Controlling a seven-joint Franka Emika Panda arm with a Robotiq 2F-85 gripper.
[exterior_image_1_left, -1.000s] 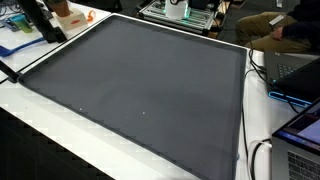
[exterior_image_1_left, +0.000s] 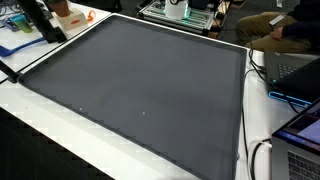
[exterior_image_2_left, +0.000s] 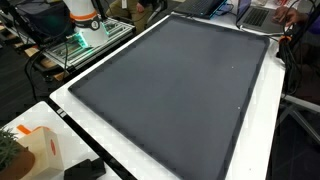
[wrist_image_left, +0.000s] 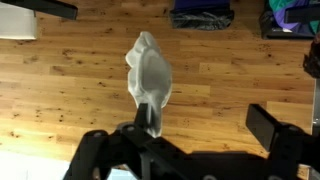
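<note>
In the wrist view my gripper stands open, its dark fingers (wrist_image_left: 268, 128) wide apart at the bottom of the picture. A crumpled whitish-grey thing (wrist_image_left: 150, 78), perhaps cloth or plastic, shows over the wooden floor (wrist_image_left: 225, 90). Its lower end runs close to the left finger; whether they touch, I cannot tell. Neither exterior view shows the gripper. Part of the white arm (exterior_image_1_left: 176, 10) appears at the top of exterior view 1, and its orange-banded lower part (exterior_image_2_left: 86, 28) at the upper left of exterior view 2.
The large dark board (exterior_image_1_left: 150, 85) on the white table is bare. Laptops (exterior_image_1_left: 298, 145) and cables line one side. A wooden block (exterior_image_2_left: 38, 148) and a plant pot (exterior_image_2_left: 12, 160) stand at a corner. Dark items (wrist_image_left: 202, 14) lie along the wrist view's top.
</note>
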